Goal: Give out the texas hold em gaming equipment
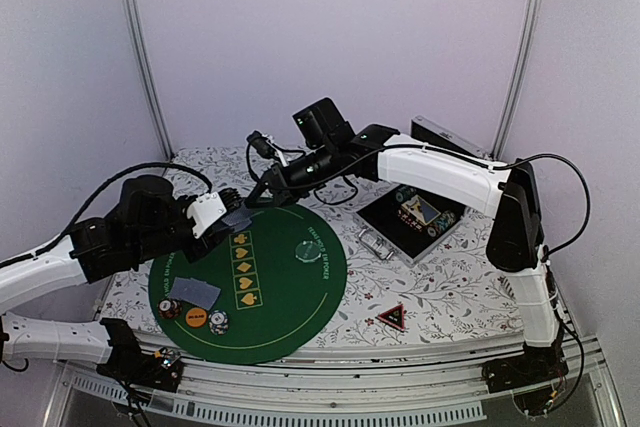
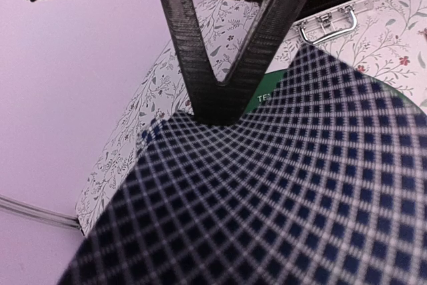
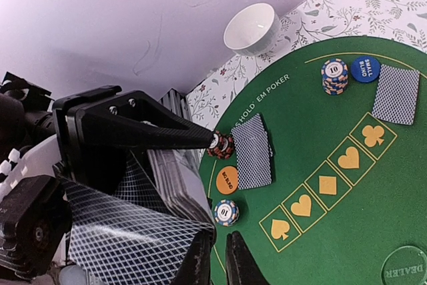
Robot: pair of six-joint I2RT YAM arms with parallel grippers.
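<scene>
A deck of blue-checked playing cards (image 2: 300, 185) fills much of the left wrist view, its top card bent by my right gripper's finger. My left gripper (image 1: 236, 205) is shut on this deck above the far left part of the green mat (image 1: 285, 297). In the right wrist view, my right gripper stands slightly open, green mat showing between its fingertips. One of its fingers (image 3: 198, 258) overlaps the deck's edge and touches the top card. Cards lie on the mat at the near seat (image 3: 253, 158) and far seat (image 3: 395, 95).
Beside the cards lie chip stacks (image 3: 335, 75), an orange big blind button (image 3: 227, 179) and a blue small blind button (image 3: 365, 69). A clear dealer button (image 3: 405, 266) rests on the mat. The open case (image 1: 410, 232) is at right, near a triangular red-black sign (image 1: 392, 317).
</scene>
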